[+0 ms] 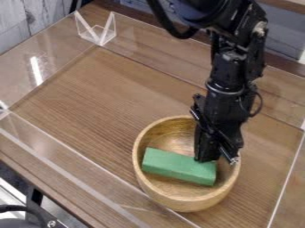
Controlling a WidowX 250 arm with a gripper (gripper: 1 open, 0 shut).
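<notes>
A green block (177, 166) lies inside a round wooden bowl (160, 193) at the lower middle. The black gripper (220, 153) reaches down from above to the bowl's right part, at the right end of the block. Its fingertips are dark and overlap; whether they touch the block, or have anything between them, is hard to tell.
The wooden table (89, 98) is mostly clear to the left and behind. A clear V-shaped stand (95, 28) stands at the back left. Dark cables show at the lower left, beyond the table edge.
</notes>
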